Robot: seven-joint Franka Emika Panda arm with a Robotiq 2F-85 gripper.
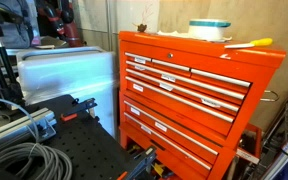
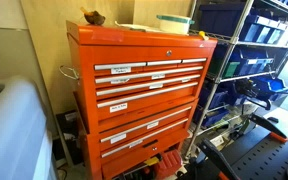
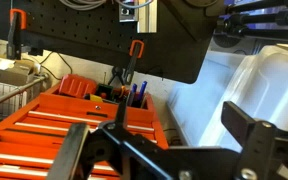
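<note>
A red tool chest [image 1: 189,90] with labelled drawers stands beyond the dark table, its drawers looking shut. On its top are a white-and-teal dish [image 1: 208,29] and a yellow-handled tool [image 1: 249,44]. A small brown object [image 2: 94,17] also sits up there. In the wrist view my gripper shows at the bottom edge, its fingers [image 3: 115,138] apart and nothing visible between them. It hangs over the gap past the table edge, between the chest and a large white container. Part of a black tripod shows at the upper left of exterior view 1.
The white container [image 1: 69,75] stands left of the chest. A dark table [image 1: 79,150] carries coiled cable [image 1: 29,160] and edge clamps [image 1: 139,163]. Wire shelves with blue bins [image 2: 249,60] rise right of the chest. Several tools [image 3: 134,97] lie below the table edge.
</note>
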